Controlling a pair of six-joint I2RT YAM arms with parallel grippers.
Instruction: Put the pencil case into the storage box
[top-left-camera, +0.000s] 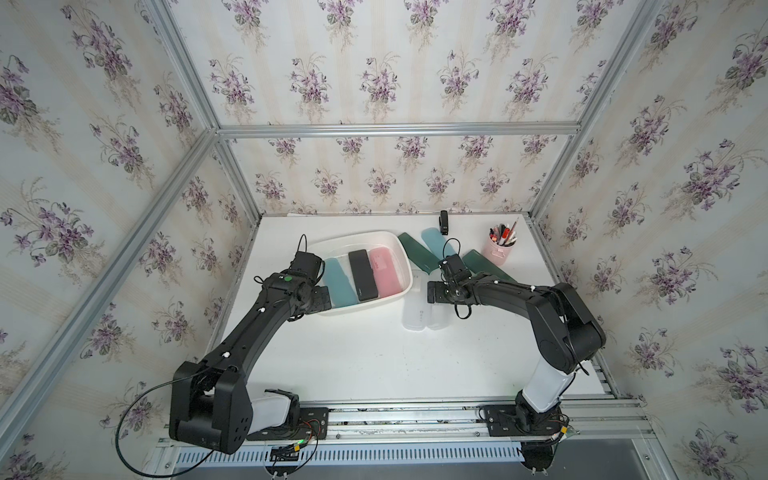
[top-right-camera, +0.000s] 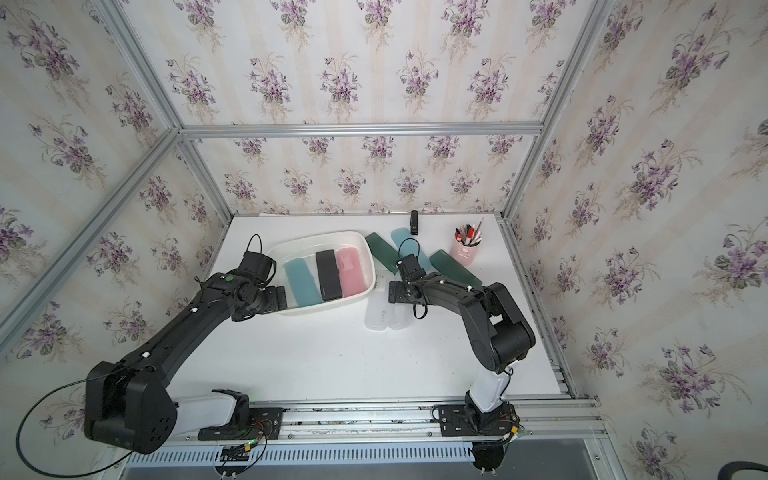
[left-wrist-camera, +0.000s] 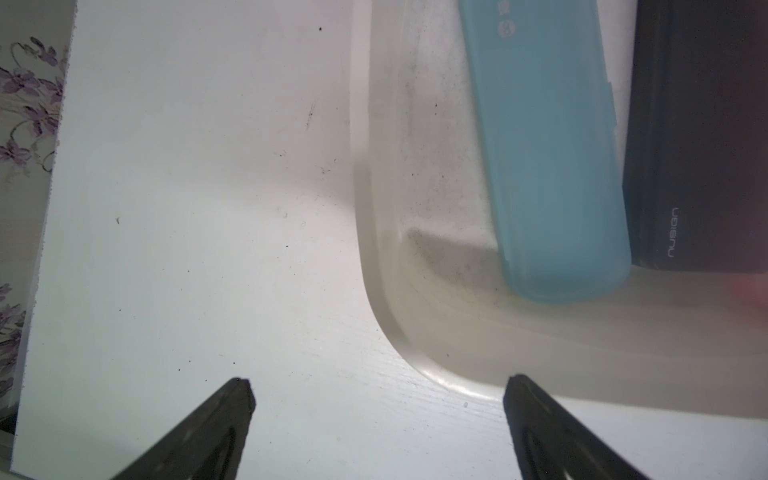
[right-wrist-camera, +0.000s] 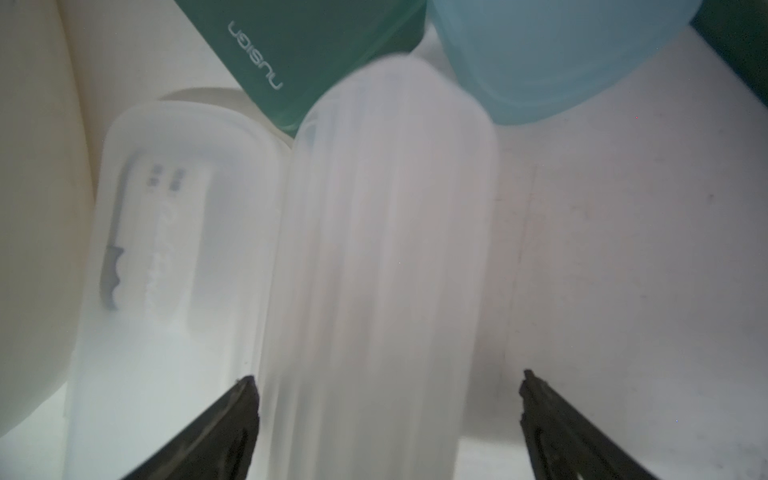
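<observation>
The white storage box (top-left-camera: 352, 309) holds a blue pencil case (left-wrist-camera: 552, 160), a black one (top-left-camera: 363, 274) and a pink one (top-left-camera: 385, 270). At its near-left corner, my left gripper is open with nothing between its fingers. Two translucent white pencil cases lie side by side to the right of the box. My right gripper stands open over the right-hand translucent case (right-wrist-camera: 376, 264), one finger on either side of it as seen from the wrist. Closer to the box is the other translucent case (right-wrist-camera: 168, 304). Whether the right fingers touch either case I cannot tell.
Behind the translucent cases lie a green case (top-left-camera: 418, 251), a light blue case (top-left-camera: 436, 240) and another green case (top-left-camera: 486, 265). A pink pen cup (top-left-camera: 497, 252) and a small black object (top-left-camera: 444, 221) stand farther back. The front of the table is bare.
</observation>
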